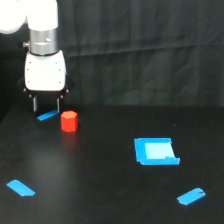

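My gripper (pixel 46 104) hangs at the back left with its dark fingers spread apart, and nothing shows between them. A red block (pixel 69 121), six-sided in outline, rests on the black table just in front and to the right of the gripper. The two stand apart. Farther right, a pale square (pixel 158 151) edged with blue tape lies on the table, with nothing on it.
Strips of blue tape mark the table below the gripper (pixel 48 115), at the front left (pixel 20 187) and at the front right (pixel 191 196). A dark curtain (pixel 140 50) hangs behind. Most of the black table (pixel 105 180) is bare.
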